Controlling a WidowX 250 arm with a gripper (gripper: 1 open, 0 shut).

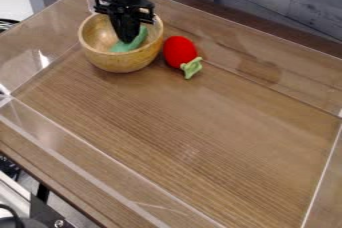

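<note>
A wooden bowl (118,58) sits at the upper left of the table in the camera view. A green object (131,42) lies inside it. My black gripper (127,24) is over the bowl, its lower part down at the green object. Whether its fingers are shut on that object is too small and dark to tell. A red object with a green end (179,52) lies just right of the bowl.
The wooden table (214,142) is clear across its middle, front and right. Its left edge has cables and dark floor beside it, and a raised wooden edge runs along the back right.
</note>
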